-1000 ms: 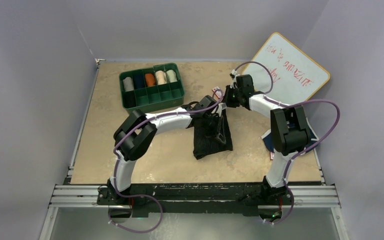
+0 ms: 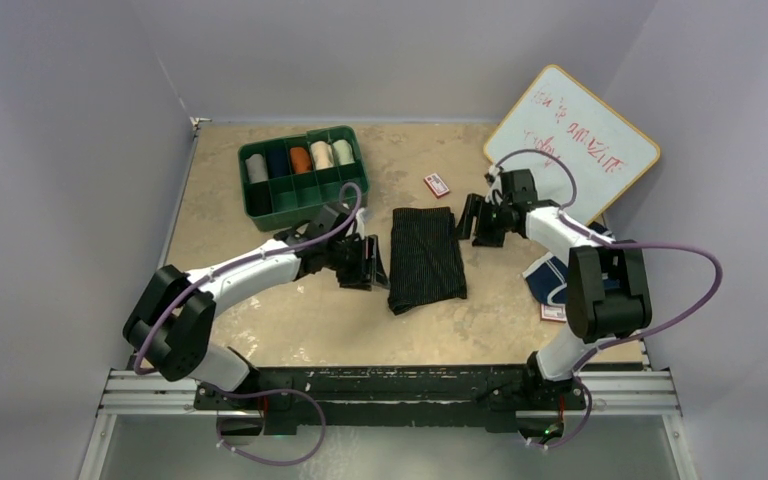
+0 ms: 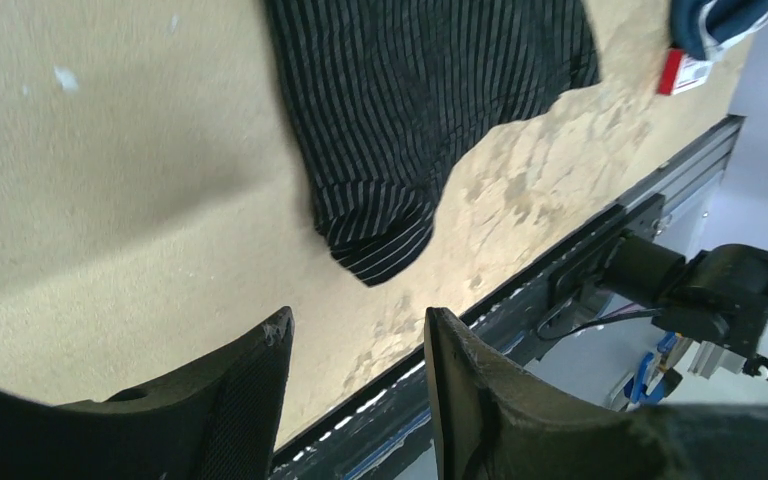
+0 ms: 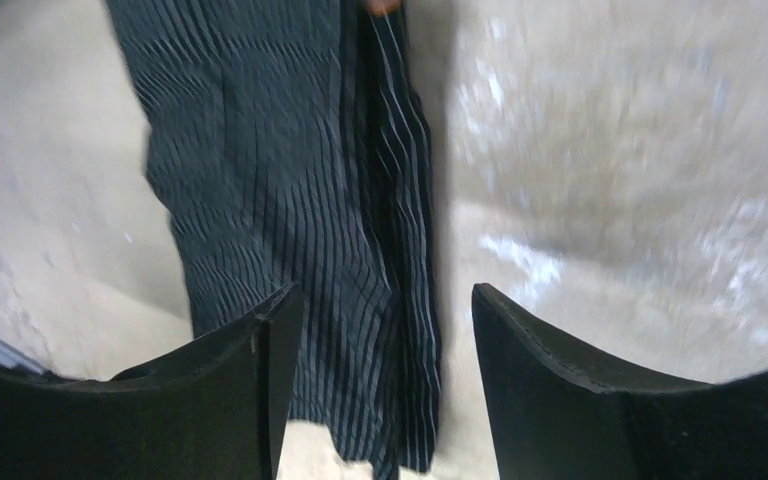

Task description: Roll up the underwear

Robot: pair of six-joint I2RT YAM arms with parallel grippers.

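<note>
Dark, finely striped underwear lies folded into a flat upright rectangle in the middle of the table. Its near left corner sticks out and looks a little bunched in the left wrist view. Along one long side of the cloth, the right wrist view shows a folded layer. My left gripper stands open just left of the cloth, and nothing is between its fingers. On the far right side, my right gripper is open too, close beside the cloth's edge and not holding it.
A green divided box with several rolled cloths stands at the back left. A small red-and-white box lies behind the underwear. The whiteboard is at the back right, and a blue cloth lies under the right arm. The front left table is clear.
My left gripper has moved left off the underwear, uncovering it. The right gripper has opened and moved right and nearer the front. The underwear lies nearly the same.
</note>
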